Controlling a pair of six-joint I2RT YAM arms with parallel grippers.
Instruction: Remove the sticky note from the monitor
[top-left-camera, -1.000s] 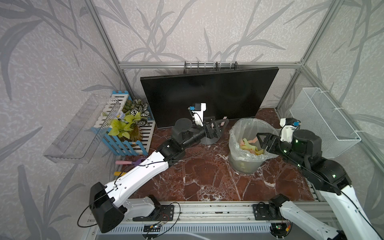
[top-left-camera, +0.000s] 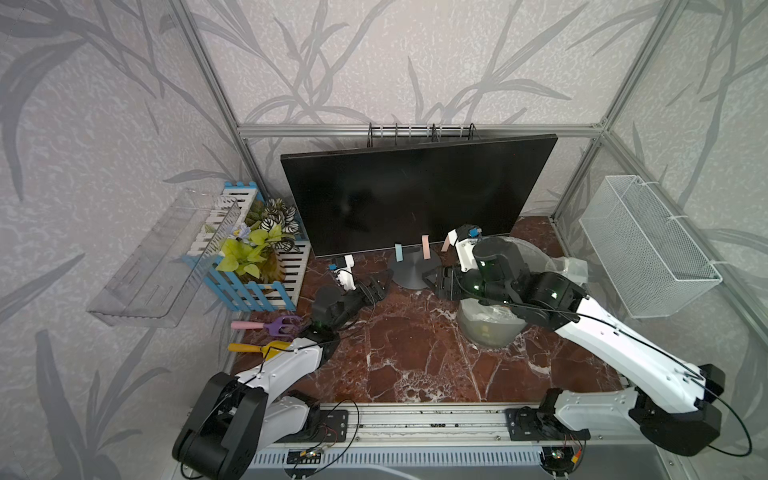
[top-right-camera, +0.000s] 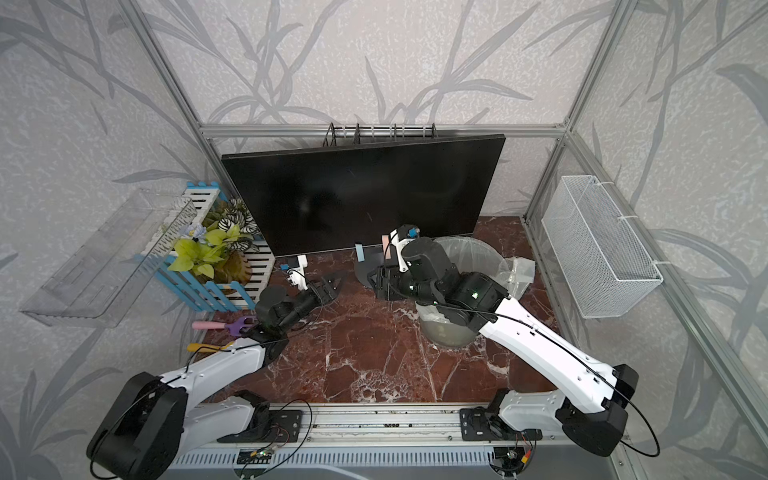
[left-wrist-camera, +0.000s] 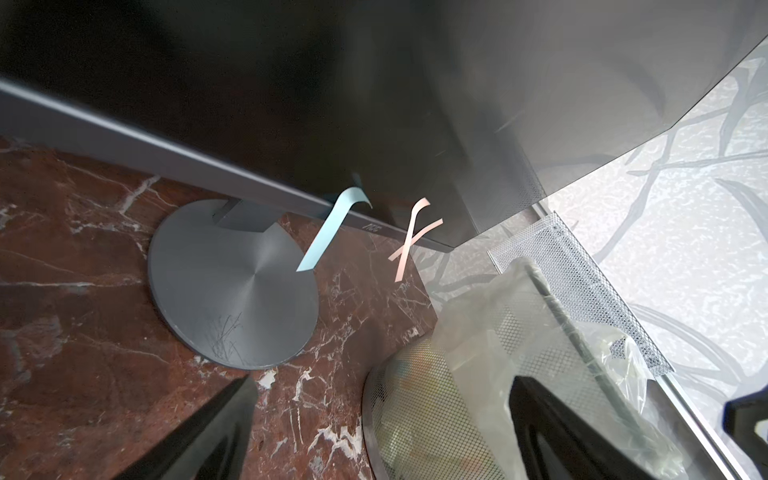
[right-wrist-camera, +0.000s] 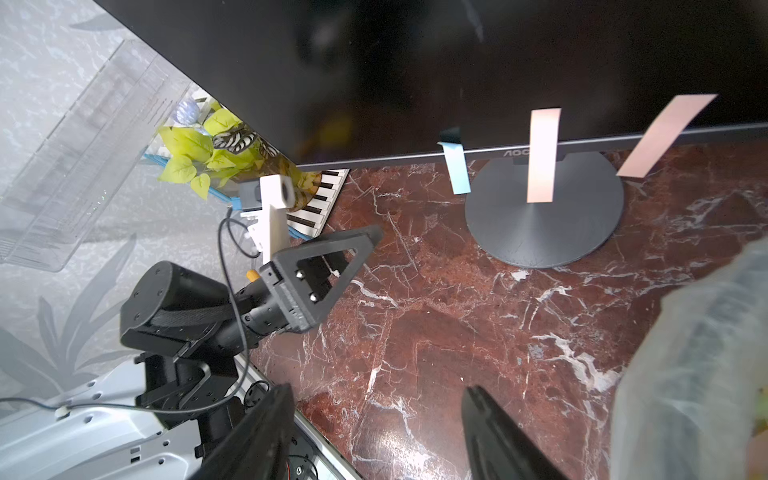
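Along the lower edge of the black monitor (top-left-camera: 416, 192) hang a blue sticky note (right-wrist-camera: 457, 167) and two pink ones. One pink note (right-wrist-camera: 543, 156) is in front of the stand; the other pink note (right-wrist-camera: 668, 136) is to its right. In the left wrist view, the blue note (left-wrist-camera: 332, 229) curls outward from the edge. My right gripper (top-left-camera: 436, 281) is open before the stand, with nothing between its fingers. Farther left, low in front of the monitor, my left gripper (top-left-camera: 376, 291) is also open and empty.
A bin (top-left-camera: 489, 324) with a clear liner stands under the right arm. Plants in a blue and white planter (top-left-camera: 252, 296) sit at left, beside garden tools. Baskets hang on both side walls. The middle front of the table is clear.
My right gripper has moved left from over the bin to in front of the monitor stand. My left gripper has drawn back left and down from the notes. The notes still hang there.
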